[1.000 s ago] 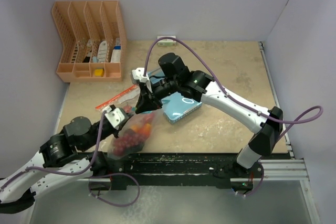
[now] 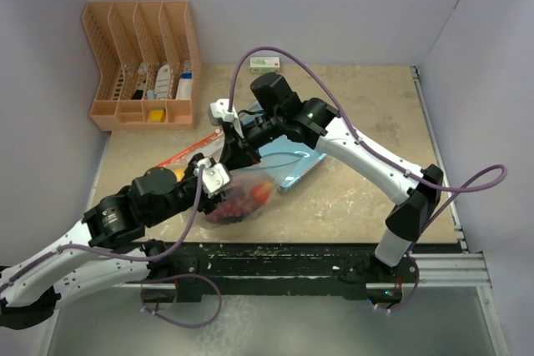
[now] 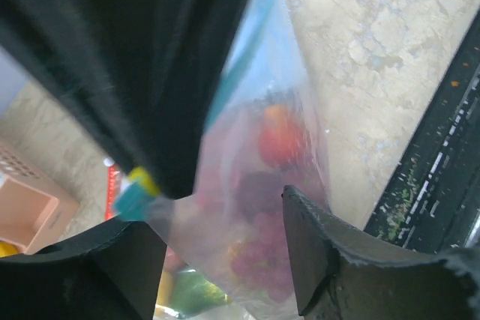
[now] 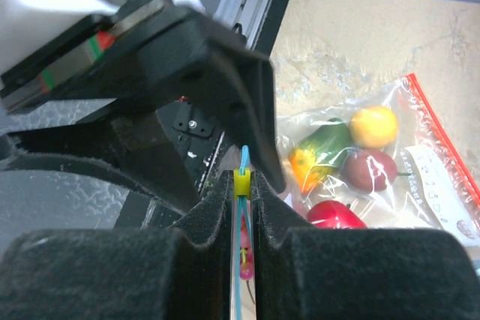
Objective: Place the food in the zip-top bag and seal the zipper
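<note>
A clear bag with a blue zipper hangs between the arms, holding grapes [image 3: 262, 256] and a red and orange fruit [image 2: 261, 193]. In the right wrist view my right gripper is shut on the zipper edge, at its yellow slider [image 4: 241, 183]. My left gripper is beside it with its two fingers apart. Bag film shows between those fingers in the left wrist view; contact with it cannot be made out. From above, both hands overlap and hide the top of the bag.
A filled red-zipped bag [image 4: 424, 103] lies on the table close behind. A blue box [image 2: 300, 168] sits to its right, and a peach organizer [image 2: 104, 114] stands at the back left. The right side of the table is clear.
My left gripper has moved right and back toward the right one, and its arm covers more of the hanging bag. The bag's contents have shifted right. The right gripper has barely moved.
</note>
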